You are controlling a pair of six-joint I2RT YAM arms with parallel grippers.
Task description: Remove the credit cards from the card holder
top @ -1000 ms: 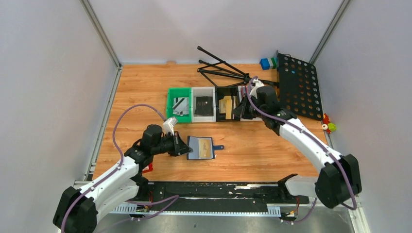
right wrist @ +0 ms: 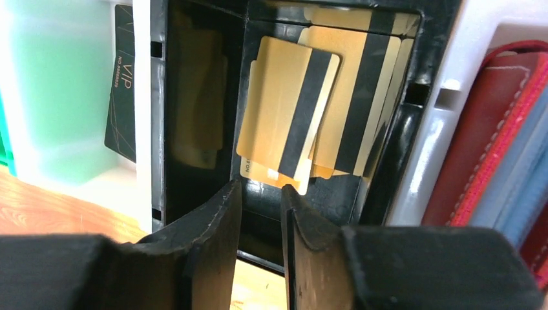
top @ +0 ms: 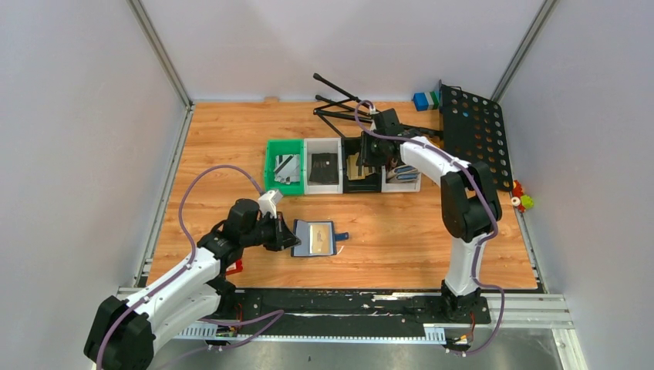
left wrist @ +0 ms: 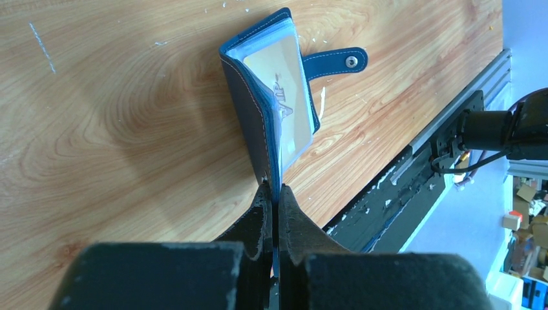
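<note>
The blue card holder lies open on the table, a gold card in its clear sleeve. My left gripper is shut on the holder's near edge. My right gripper hangs over the black compartment, part open with nothing between its fingers; gold cards with dark stripes lie inside it below the fingertips.
The green bin and white bin with cards sit left of the black one; a right white bin holds red and blue holders. A black stand and perforated panel fill the back right.
My right arm has swung toward the back and left, bringing its gripper over the black compartment. The left gripper and the holder have shifted very slightly left and down in the top view.
</note>
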